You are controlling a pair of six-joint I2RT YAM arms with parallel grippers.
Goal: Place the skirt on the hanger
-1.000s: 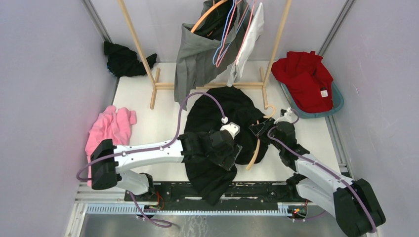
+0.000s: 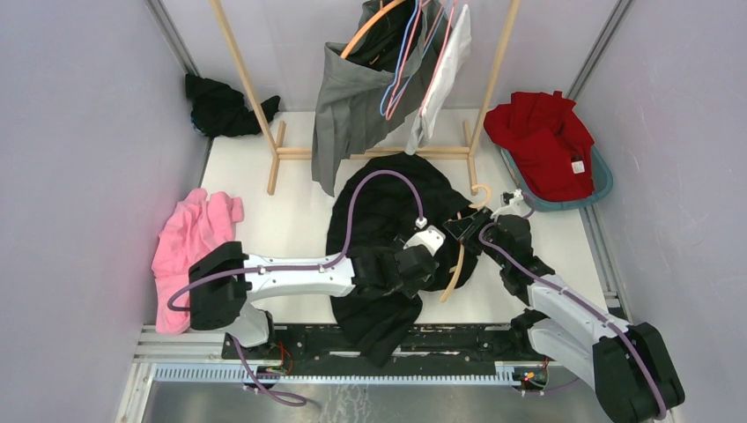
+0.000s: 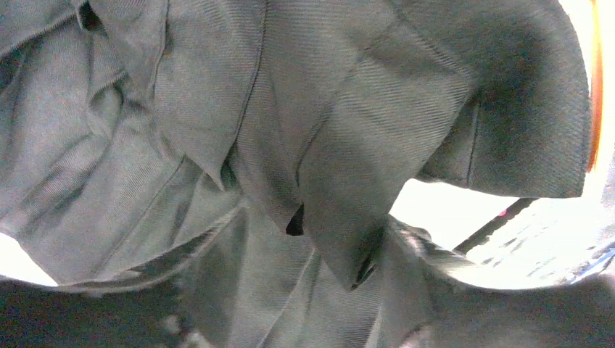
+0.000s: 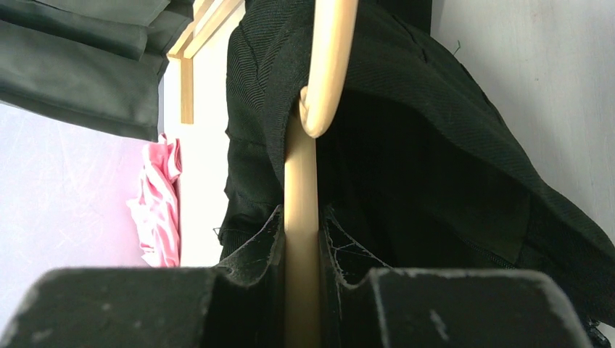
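The black skirt (image 2: 379,189) lies spread and rumpled on the table, its lower part hanging over the front edge. My right gripper is shut on the wooden hanger (image 4: 299,185). The hanger's far part runs in under a fold of the skirt (image 4: 435,159); its hook (image 2: 481,192) points towards the rack, and its other end shows at the skirt's right side. My left gripper stands part open low over the skirt (image 3: 391,94). Folds hang between its fingers, one close to the right finger (image 3: 413,279); no grip on them shows.
Behind stands a wooden rack (image 2: 495,84) with grey trousers (image 2: 352,106) and empty coloured hangers. A pink garment (image 2: 195,242) lies left, a black one (image 2: 220,107) back left. A blue basket (image 2: 564,205) holds red clothing (image 2: 551,145) at the right.
My left arm has shifted to the right, nearer the hanger and the right gripper. The right arm, hanger and skirt look nearly unmoved.
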